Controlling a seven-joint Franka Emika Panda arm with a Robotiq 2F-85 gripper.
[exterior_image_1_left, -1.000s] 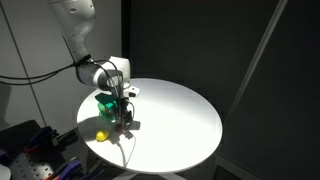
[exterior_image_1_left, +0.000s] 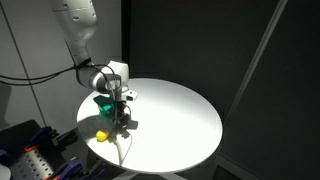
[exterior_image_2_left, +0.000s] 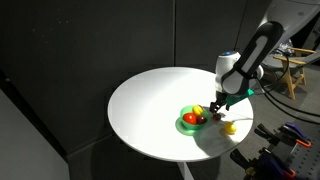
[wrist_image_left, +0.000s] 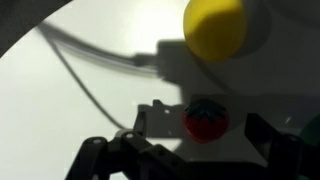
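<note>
A small red tomato-like piece with a dark leafy top (wrist_image_left: 205, 122) lies on the white table. My gripper is open over it, one finger to each side, and the gap on both sides looks clear. In exterior view 1 the gripper (exterior_image_1_left: 121, 127) is low over the table and largely covers the red piece. The second exterior view also has the gripper (exterior_image_2_left: 217, 113) close to the tabletop.
A yellow rounded piece (wrist_image_left: 215, 28) lies apart from the red one. The green bowl (exterior_image_2_left: 183, 128) stands close by, holding red and yellow pieces. Most of the round white table (exterior_image_1_left: 180, 115) is bare.
My gripper has come down over the red piece, which showed below it earlier in exterior view 1. The yellow piece and bowl look unmoved.
</note>
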